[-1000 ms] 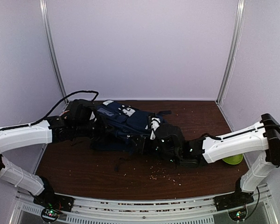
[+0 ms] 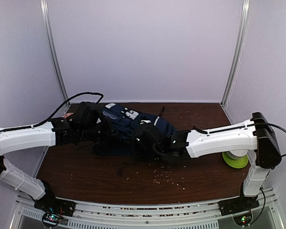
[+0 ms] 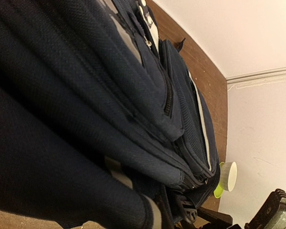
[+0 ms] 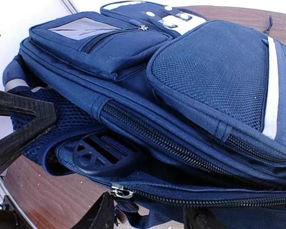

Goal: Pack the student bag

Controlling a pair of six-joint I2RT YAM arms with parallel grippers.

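The navy student bag (image 2: 128,117) lies on the table, its front pockets facing up, seen closely in both wrist views. Along its near side, a zipped edge (image 4: 219,202) hangs apart from the upper zipper (image 4: 157,138), leaving a gap. My right gripper is open at this lower edge, with a metal zipper pull (image 4: 121,192) close to its left finger. At the bag's left side is my left gripper, shut against the mesh and strap; no clear material shows between its fingers. In the left wrist view bag fabric (image 3: 86,95) hides its fingertips.
A white bowl (image 3: 229,176) and a green dish (image 2: 235,161) stand at the table's right side, partly behind the right arm. Crumbs (image 2: 167,177) lie scattered on the front of the table. Bare table (image 2: 205,119) shows at the back right.
My right gripper has moved left along the bag's near side, its arm following. The left arm has shifted only slightly. The bag's right end has changed shape a little.
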